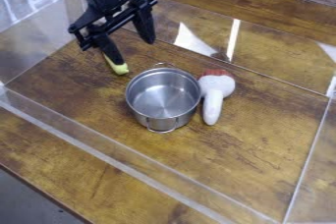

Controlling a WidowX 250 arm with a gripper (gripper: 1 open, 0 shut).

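Observation:
My black gripper (116, 34) hangs open at the upper left, its fingers spread above a pale green elongated object (117, 67), whose upper part it hides. A steel pot (163, 100) with loop handles stands in the middle of the wooden table. Right beside it on the right lies a white object (213, 104) with a round head and a narrow end, with some red at its top.
Clear low walls (98, 155) border the work area on the wooden table (79, 189). The front left and right parts of the table inside them are bare.

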